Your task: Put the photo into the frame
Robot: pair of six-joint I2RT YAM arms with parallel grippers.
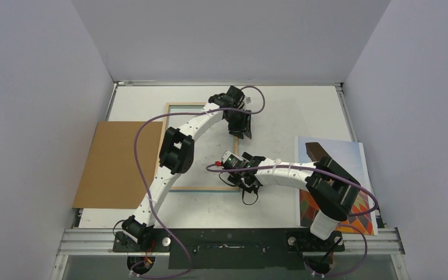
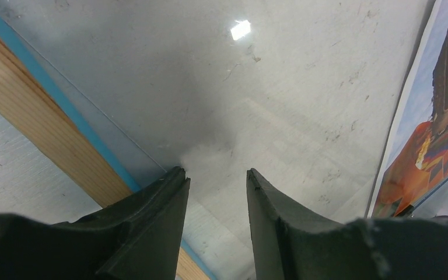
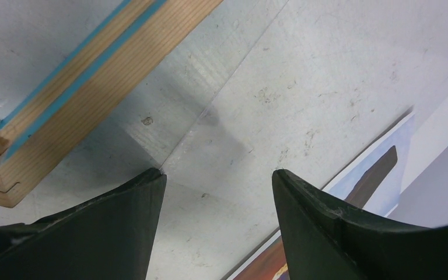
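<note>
The wooden frame [image 1: 201, 189] with its blue inner edge lies left of centre on the table. On the far right lies the photo [image 1: 339, 150], a colourful print with blue sky, partly covered by my right arm. Over the frame's right side hangs my left gripper [image 1: 242, 136]; its fingers stand apart with nothing between them in the left wrist view. My right gripper is also open and empty, low beside a frame corner [image 3: 11, 169]. A thin straight line, seemingly the edge of a clear sheet [image 3: 233, 163], runs to its left fingertip.
A brown board [image 1: 114, 169] lies at the left of the table, against the frame. Bare white table [image 1: 291, 116] shows between the frame and the photo. Purple cables [image 1: 137, 146] loop along both arms.
</note>
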